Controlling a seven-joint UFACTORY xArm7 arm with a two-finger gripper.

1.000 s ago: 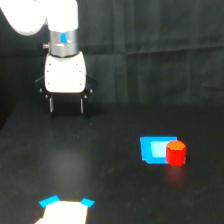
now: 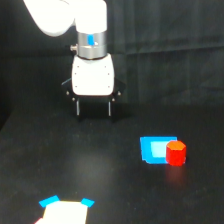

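Note:
My gripper (image 2: 94, 112) hangs at the upper left of the view, its fingers wide apart, with nothing between them. A small red block (image 2: 176, 153) is at the right, in front of the right part of a blue-edged square with a pale middle (image 2: 158, 143). The gripper is well to the left of the block and farther back. At the bottom edge lies a cream-coloured sheet or board (image 2: 65, 213) with blue corners, partly cut off by the frame.
The dark table (image 2: 100, 160) is bare between the gripper, the blue square and the cream piece. Behind it hangs a dark curtain (image 2: 160, 60).
My gripper has moved to the right and slightly lower in the view, still open. The red block, blue square and cream piece are where they were.

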